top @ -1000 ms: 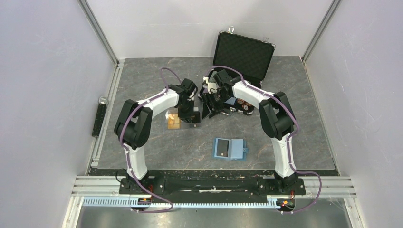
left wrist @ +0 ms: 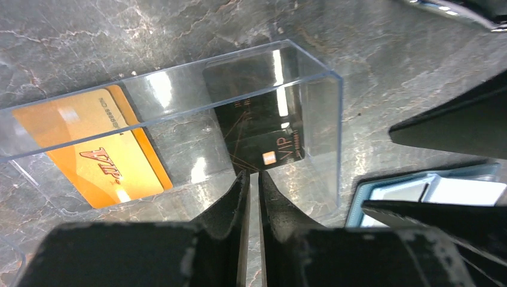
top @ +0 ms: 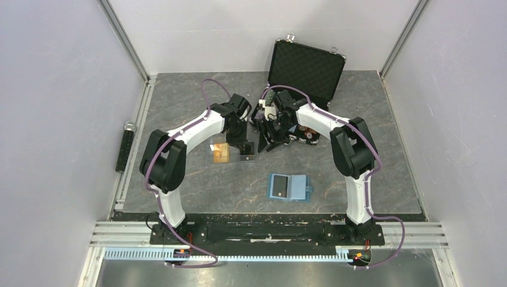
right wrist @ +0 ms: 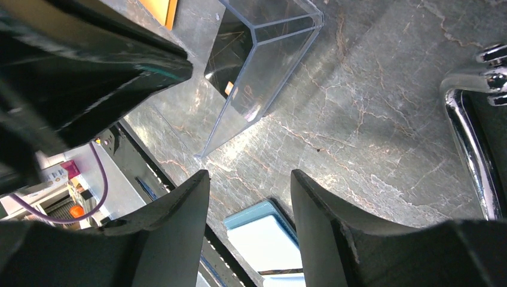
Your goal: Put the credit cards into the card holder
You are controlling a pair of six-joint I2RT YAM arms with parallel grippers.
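A clear box (left wrist: 339,137) on the table holds an orange-yellow card (left wrist: 101,161), with another orange edge behind it, and a black VIP card (left wrist: 263,131). My left gripper is over the box near the black card, its fingers almost together; nothing shows in the narrow gap. Right of the box, my right gripper stands open, with only table and part of the holder seen through the gap. The light blue card holder (top: 297,186) lies open nearer the front, a dark rectangle on its left side.
An open black case (top: 308,66) stands at the back, its contents partly hidden by the right arm. A black cylinder (top: 125,146) lies along the left edge. Both grippers are close together. The front of the table is clear around the holder.
The clear box and its cards sit slightly further right than a second ago. Since about a second ago, my left gripper has shifted slightly right and back. My right arm has edged slightly right.
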